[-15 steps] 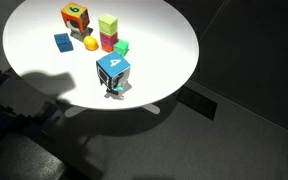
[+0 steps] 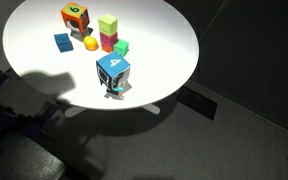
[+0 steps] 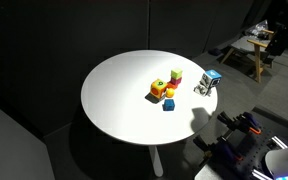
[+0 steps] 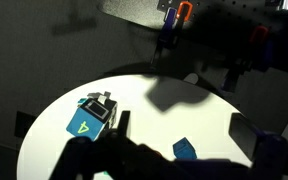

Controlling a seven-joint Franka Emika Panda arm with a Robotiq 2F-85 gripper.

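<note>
On the round white table (image 2: 169, 55) stands a larger block (image 2: 113, 66) with a blue top marked 4, close to the edge. Farther back are an orange block (image 2: 75, 14) marked 6, a small blue cube (image 2: 63, 42) and a yellow round piece (image 2: 91, 44). A lime cube (image 2: 108, 20) rests on a red one (image 2: 109, 42), beside a green block (image 2: 122, 47). In the wrist view my gripper is open, its dark fingers wide apart. The 4 block (image 4: 84, 122) appears to its left; the blue cube (image 4: 184, 149) shows between the fingers, lower down.
Orange-and-blue clamps (image 4: 169, 22) sit on a dark surface at the top of the wrist view. A white base part (image 3: 284, 160) and cables fill the lower right of exterior view 2. The table's left half (image 3: 114, 95) is bare there.
</note>
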